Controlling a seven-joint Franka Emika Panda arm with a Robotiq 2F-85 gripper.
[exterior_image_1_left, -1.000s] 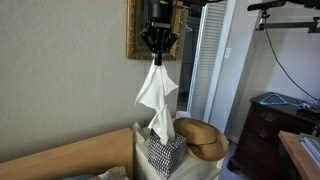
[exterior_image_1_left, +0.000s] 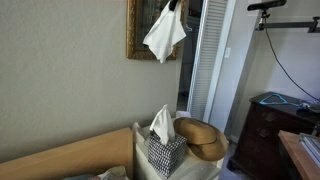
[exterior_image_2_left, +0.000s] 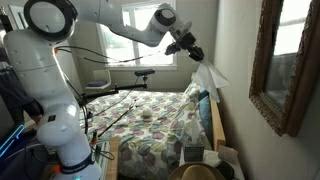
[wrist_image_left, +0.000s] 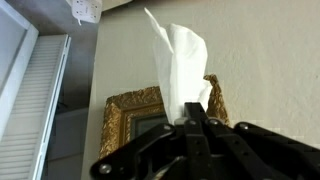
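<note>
A white tissue (exterior_image_1_left: 164, 35) hangs high in front of the wall, with my gripper (exterior_image_1_left: 172, 6) shut on its upper end at the top of exterior view 1. In exterior view 2 the gripper (exterior_image_2_left: 196, 54) is raised at the end of the arm, the tissue (exterior_image_2_left: 209, 79) draping below it. The wrist view shows the tissue (wrist_image_left: 183, 70) coming out from between the fingertips. Well below stands a black-and-white patterned tissue box (exterior_image_1_left: 167, 154), another white tissue (exterior_image_1_left: 163, 124) sticking up from its top. The held tissue is clear of the box.
A tan straw hat (exterior_image_1_left: 203, 141) lies right beside the box. The gold picture frame (exterior_image_1_left: 142, 30) hangs on the wall close behind the held tissue. A wooden headboard (exterior_image_1_left: 75, 160) extends left, and a dark dresser (exterior_image_1_left: 262, 135) stands at the right.
My gripper has risen with the tissue, from in front of the picture frame to the top edge of exterior view 1. The box and hat have stayed put.
</note>
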